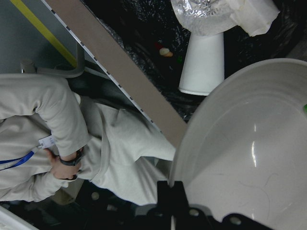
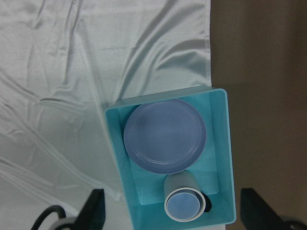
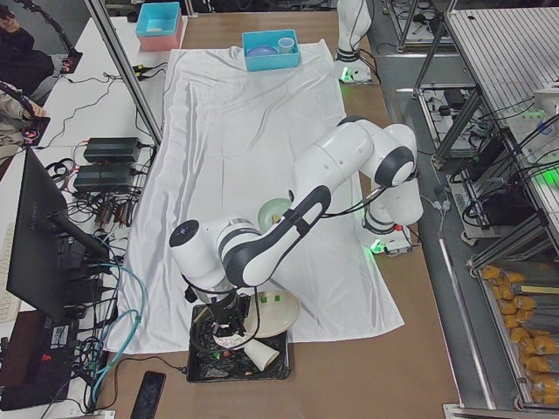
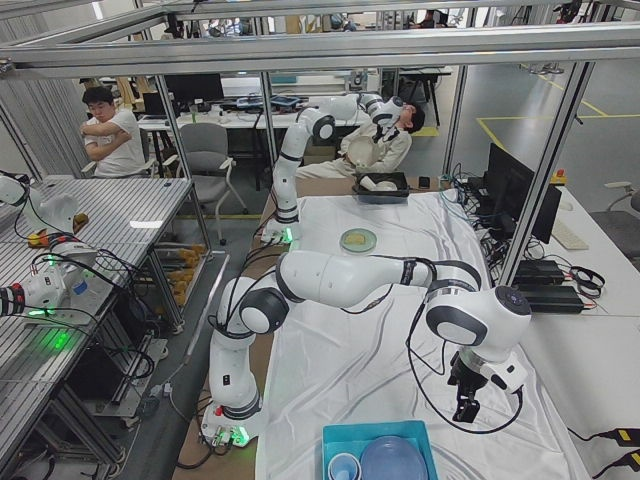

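Note:
My left gripper is shut on the rim of a cream plate (image 1: 244, 153), held over a black bin (image 3: 196, 367) lined with a bag, with a white paper cup (image 1: 201, 64) and crumpled wrappers (image 1: 254, 19) in it. A green plate (image 4: 358, 240) with a yellow piece lies on the white cloth. My right gripper is open above a turquoise tray (image 2: 222, 143) holding a blue plate (image 2: 164, 135) and a cup (image 2: 184, 206), nothing between its fingers.
A monitor (image 3: 35, 244), cables and black boxes line one side of the cloth (image 3: 227, 131). A phone (image 3: 148, 393) lies near the bin. The cloth between the trays is mostly clear.

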